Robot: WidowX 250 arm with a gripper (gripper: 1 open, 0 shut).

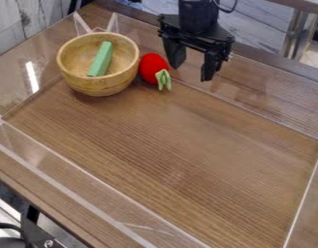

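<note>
My dark gripper (194, 58) hangs over the back middle of the wooden table, its fingers apart with nothing visible between them. Just left of it lies a red object (152, 68) with a pale green end, beside a yellow bowl (123, 79). A long light green object (101, 58) lies inside the bowl.
The wooden table (188, 165) is clear across the front and right. A pale wall or panel edge is at the top left, and a dark cable lies at the bottom left.
</note>
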